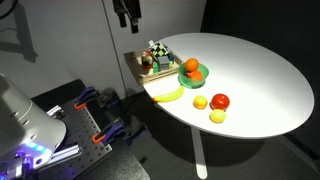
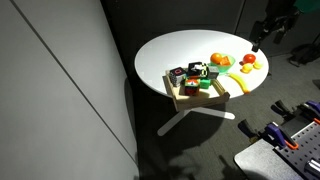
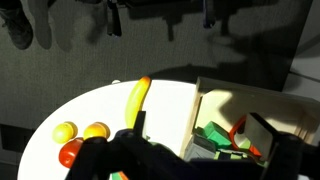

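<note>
My gripper [image 1: 128, 24] hangs high at the upper left in exterior view 1, above and apart from the round white table [image 1: 255, 75]. In the wrist view its dark fingers [image 3: 285, 148] stand wide apart, open and with nothing held. Below lies a wooden tray [image 3: 212, 98] holding several small boxes and blocks, partly hidden by the right finger. A yellow banana [image 1: 168, 96] rests at the table edge. A green bowl [image 1: 204, 79] holds orange fruit [image 1: 193, 65]. Beside it are a red fruit [image 1: 220, 102], an orange-yellow fruit [image 1: 200, 102] and a yellow fruit [image 1: 217, 116].
The far and right parts of the table are bare. Blue and red clamp-like parts [image 1: 108, 132] sit on the dark robot stand. A dark floor gap lies between stand and table.
</note>
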